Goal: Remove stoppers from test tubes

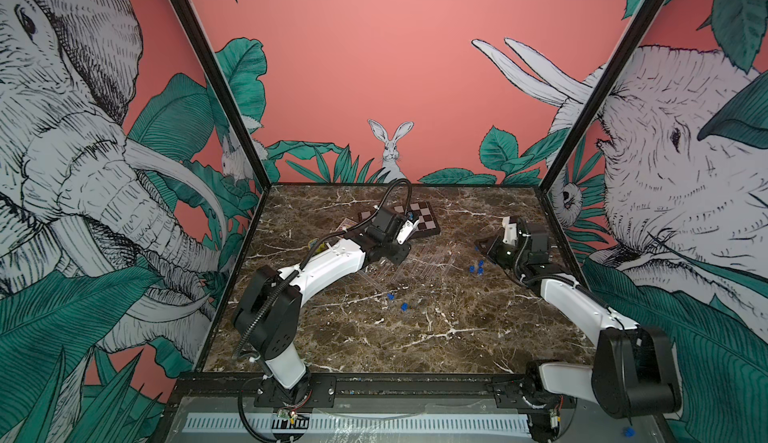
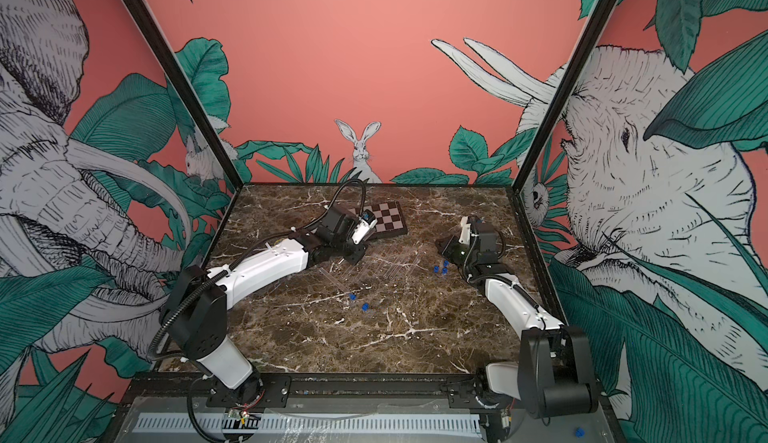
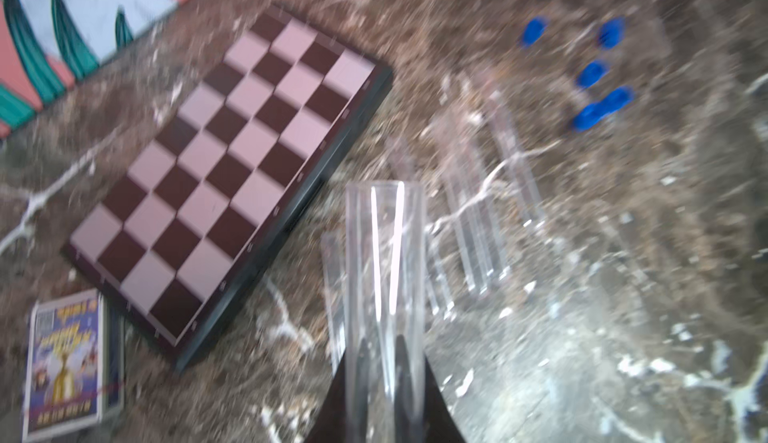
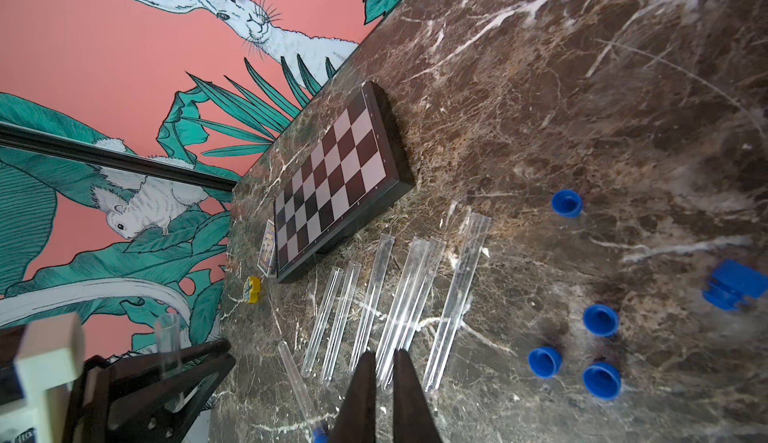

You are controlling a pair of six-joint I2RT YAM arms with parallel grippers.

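My left gripper [image 1: 398, 252] holds a clear test tube [image 3: 384, 251] upright in its fingers, with no blue stopper on the end seen in the left wrist view. My right gripper is over the table, its fingertips slightly apart, beside blue stoppers [image 4: 600, 319]. Several clear tubes [image 4: 456, 299] lie in a row between the grippers. At lower left of the right wrist view, one tube [image 4: 297, 383] has a blue stopper [image 4: 320, 435] on its end.
A checkered board box [image 4: 340, 171] lies at the back, with a card box [image 3: 64, 363] and a small yellow object [image 4: 253, 288] beside it. Loose blue stoppers [image 2: 364, 307] also lie near the front middle. The back right is clear.
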